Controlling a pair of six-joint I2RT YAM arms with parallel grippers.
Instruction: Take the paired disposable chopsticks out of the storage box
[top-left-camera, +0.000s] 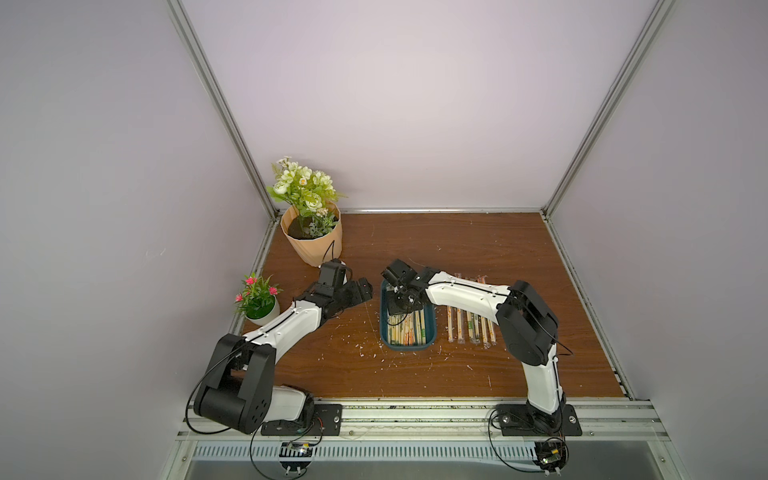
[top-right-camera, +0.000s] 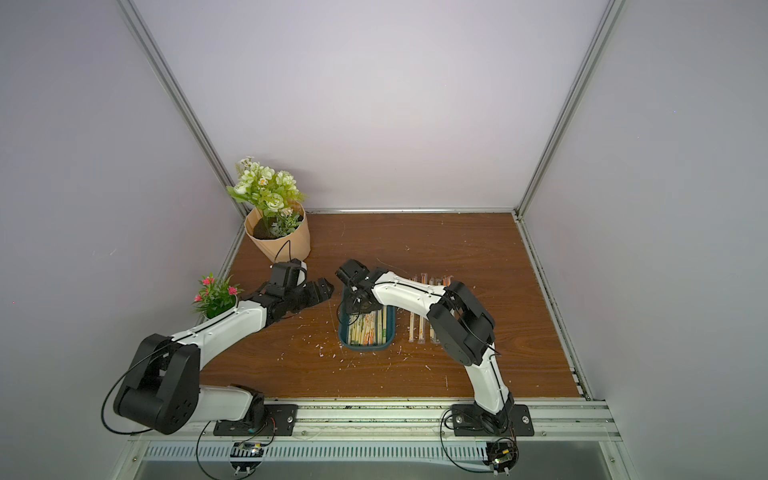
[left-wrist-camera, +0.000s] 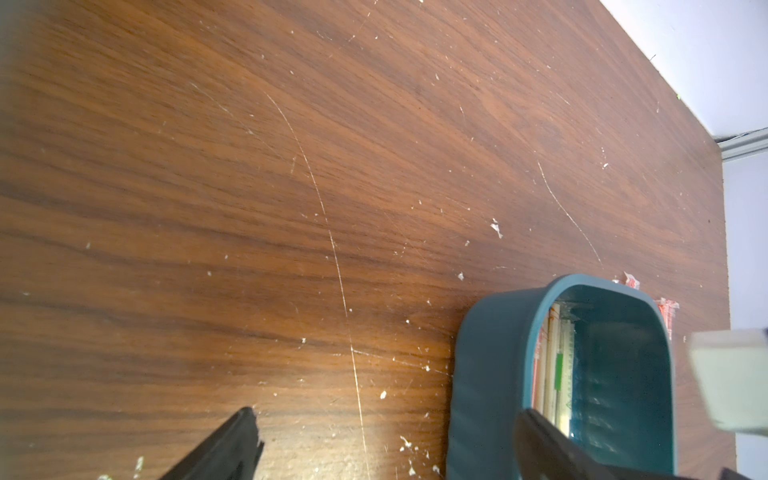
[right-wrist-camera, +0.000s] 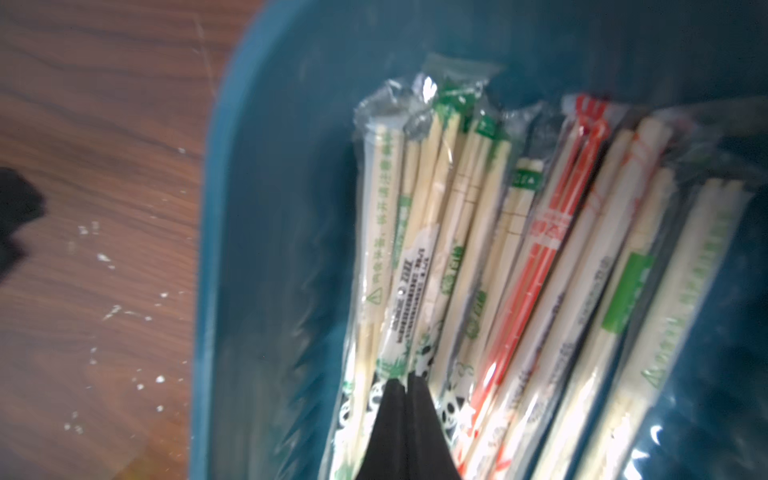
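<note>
A teal storage box (top-left-camera: 430, 324) (left-wrist-camera: 480, 376) holds several wrapped chopstick pairs (right-wrist-camera: 544, 272), some with green print, some red, lying lengthwise. My right gripper is down inside the box over the packets, fingertips together; nothing clearly shows between them. My left gripper (top-left-camera: 364, 289) hangs left of the box, its fingers (left-wrist-camera: 232, 448) spread wide and empty. More wrapped pairs (top-left-camera: 460, 320) lie in a row on the table right of the box, partly under the right arm.
A large flower pot (top-left-camera: 312, 248) stands at the back left, a small potted plant (top-left-camera: 260, 312) at the left edge. The back middle and back right of the wooden table (top-left-camera: 448, 236) are clear, with small debris elsewhere.
</note>
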